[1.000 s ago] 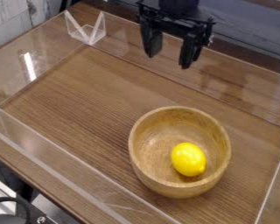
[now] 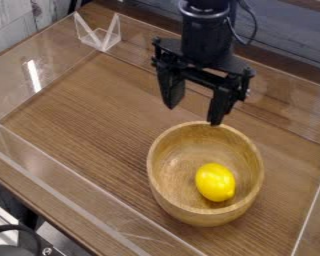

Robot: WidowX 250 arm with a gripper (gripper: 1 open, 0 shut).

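Note:
My black gripper [image 2: 198, 98] hangs open in the upper middle of the camera view, just behind a round wooden bowl [image 2: 168, 162], with its two fingers wide apart. Inside the bowl, right of its centre, lies a yellow oval object [image 2: 215, 182]. Nothing shows between the fingers.
A small clear wire or plastic rack [image 2: 100, 32] stands at the back left. The wooden table [image 2: 76, 120] is bare on the left and at the right of the bowl. A dark curved object [image 2: 9, 238] shows at the bottom left edge.
My gripper has moved down and toward the front of the table, closer to the bowl. The bowl and the yellow object have not moved.

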